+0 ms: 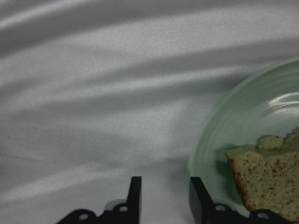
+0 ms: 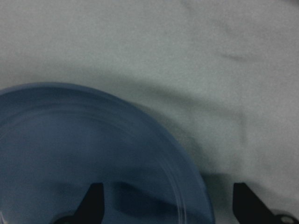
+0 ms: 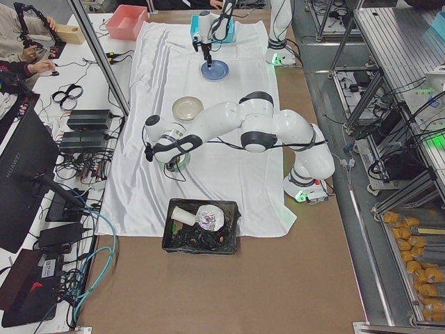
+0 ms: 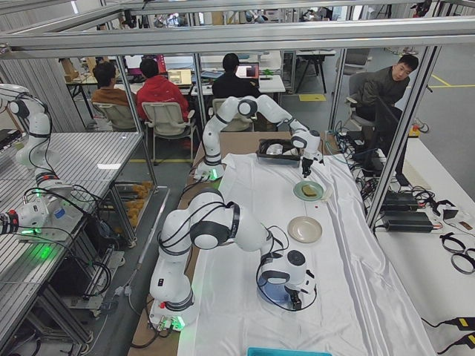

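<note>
A green plate [image 4: 307, 185] holds a browned slice of bread [image 1: 261, 182]; in the left wrist view my left gripper hangs open at the plate's rim, with the bread just off to its right. My right gripper is open over the rim of a blue plate [image 2: 79, 144], one finger over the plate and the other outside it. A beige plate [image 3: 187, 108] lies on the white cloth between the two.
A black tray [image 3: 199, 248] with a white tube and foil-like item is at one end of the cloth, a blue bin [image 4: 289, 352] at the other. A pink bin [image 3: 127, 22] sits on the side table.
</note>
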